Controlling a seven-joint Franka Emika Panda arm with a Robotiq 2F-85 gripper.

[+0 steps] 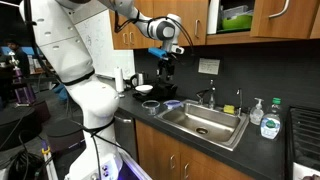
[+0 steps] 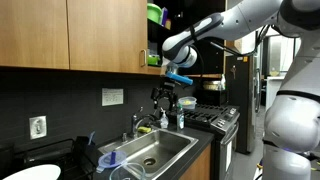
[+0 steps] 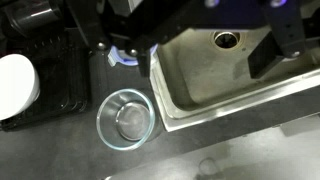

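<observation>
My gripper (image 1: 166, 74) hangs high above the counter near the left end of the sink. In the wrist view the gripper is open, its dark fingers well apart and nothing held between them. Below lies the steel sink (image 3: 185, 75), empty, with its round drain visible. A clear glass bowl (image 3: 126, 119) stands on the dark counter beside the sink's corner. Close to it is a blue item (image 3: 122, 57), partly covered by the gripper's body. From the second exterior view, the glass bowl (image 2: 128, 173) is cut off by the lower frame edge.
A black dish rack (image 3: 65, 80) holds a white bowl (image 3: 18, 85). Behind the sink rise the faucet (image 1: 210, 97) and a yellow sponge (image 1: 229, 109). Right of the sink stand a soap bottle (image 1: 257, 112) and a large clear bottle (image 1: 271, 124). Wooden cabinets (image 2: 110, 40) overhang the counter.
</observation>
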